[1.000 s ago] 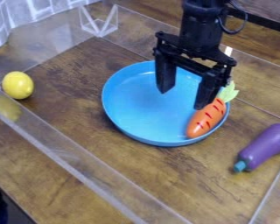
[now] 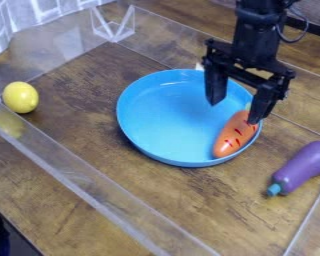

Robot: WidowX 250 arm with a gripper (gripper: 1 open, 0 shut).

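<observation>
My black gripper [image 2: 243, 87] hangs over the back right of a blue round bowl [image 2: 163, 110], its two fingers spread apart and open. An orange carrot [image 2: 234, 135] lies in the right side of the bowl below the right finger; its top end is partly hidden behind that finger.
A purple eggplant [image 2: 304, 164] lies right of the bowl on the wooden table [image 2: 163, 200]. A yellow lemon [image 2: 20, 96] is at the left. Clear walls edge the workspace, and the front of the table is clear.
The gripper has shifted a little right in the view, toward the right rim of the bowl. Its fingers stay apart, and the carrot has not visibly moved.
</observation>
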